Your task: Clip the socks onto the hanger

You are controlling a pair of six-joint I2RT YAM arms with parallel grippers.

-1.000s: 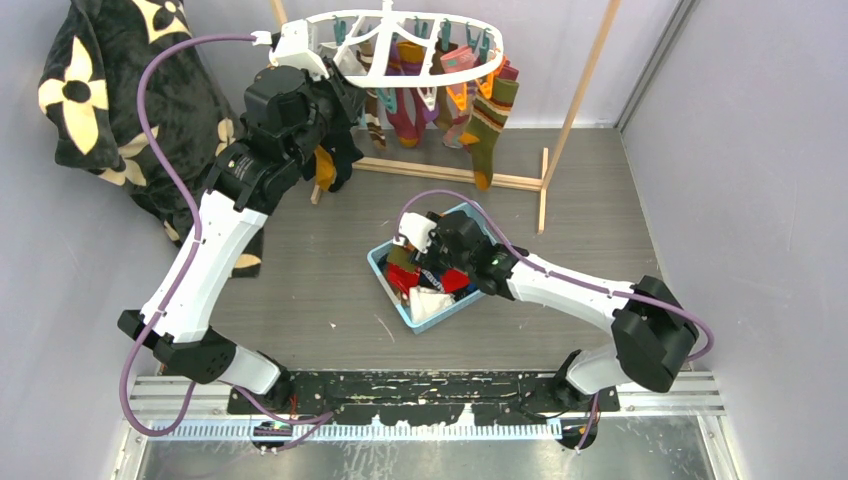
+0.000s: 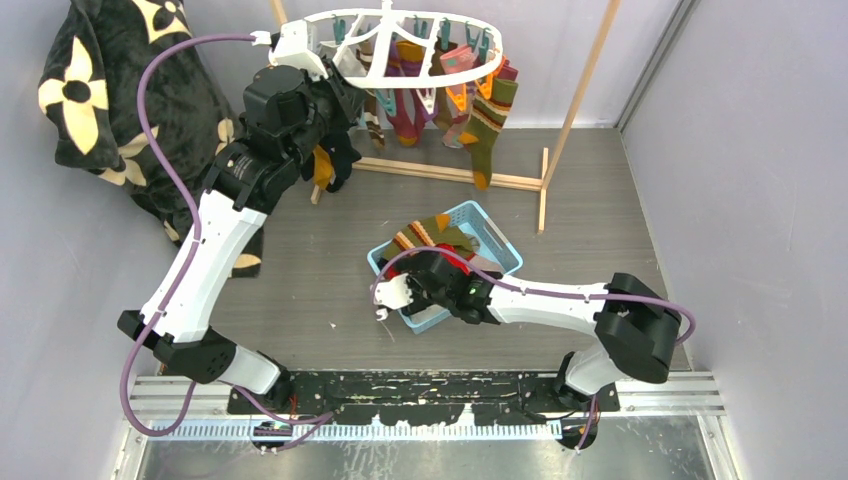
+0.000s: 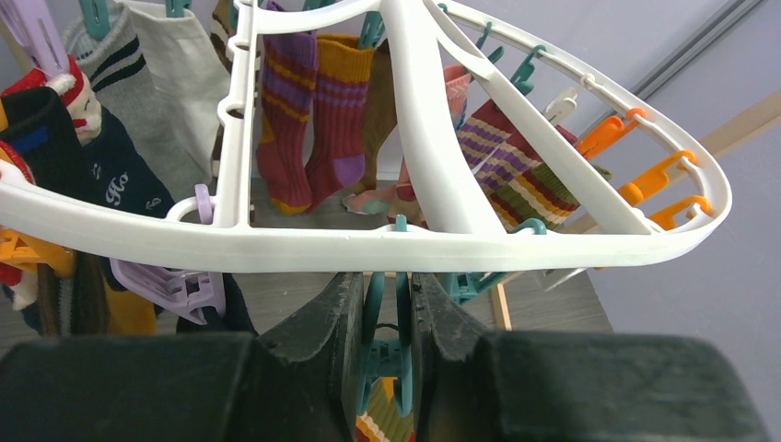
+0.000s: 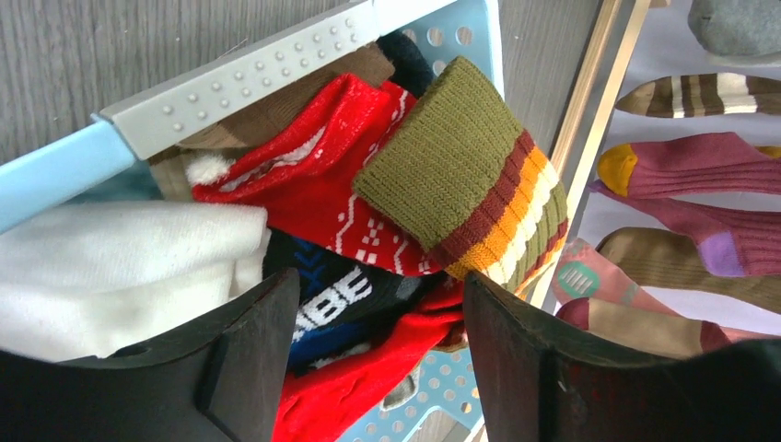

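The white round hanger (image 2: 345, 81) carries several hanging socks, among them an olive striped sock (image 2: 489, 130) and a maroon sock (image 3: 336, 124). At its near rim my left gripper is shut on a teal clip (image 3: 385, 354). My right gripper stands open over the blue basket (image 2: 501, 237), nothing gripped between its fingers. Between and beyond its tips lie loose socks: an olive sock with a striped cuff (image 4: 460, 166), a red patterned sock (image 4: 318, 147), a dark lettered sock (image 4: 336, 295) and a white sock (image 4: 138, 267).
The hanger hangs from a wooden stand with a floor bar (image 2: 450, 172). A dark flowered cushion (image 2: 110, 110) leans at the far left. Orange clips (image 3: 658, 180) sit on the hanger's right side. Floor is clear left and right of the basket.
My right arm has moved back toward the near side of the basket. The olive striped sock now shows on the basket's far part. The left arm has stayed in place.
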